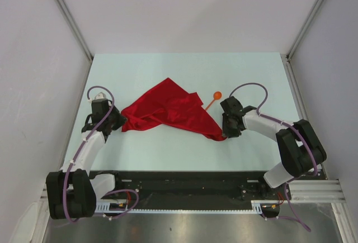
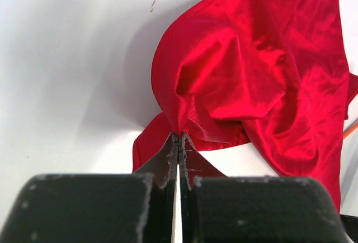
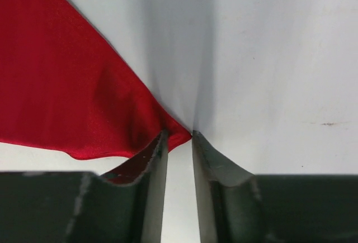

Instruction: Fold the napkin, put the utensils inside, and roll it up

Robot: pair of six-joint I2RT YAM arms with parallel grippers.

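Observation:
A red napkin lies bunched and creased across the middle of the white table. At its left end my left gripper is shut, its fingertips touching the folded cloth. My right gripper is down at the napkin's lower right corner, part open, with the corner tip lying between and at its fingertips; whether it grips cannot be told. An orange spoon lies above the napkin's right side, its handle reaching toward the cloth.
The table is clear at the back and along the front edge below the napkin. Both arms stand at the sides.

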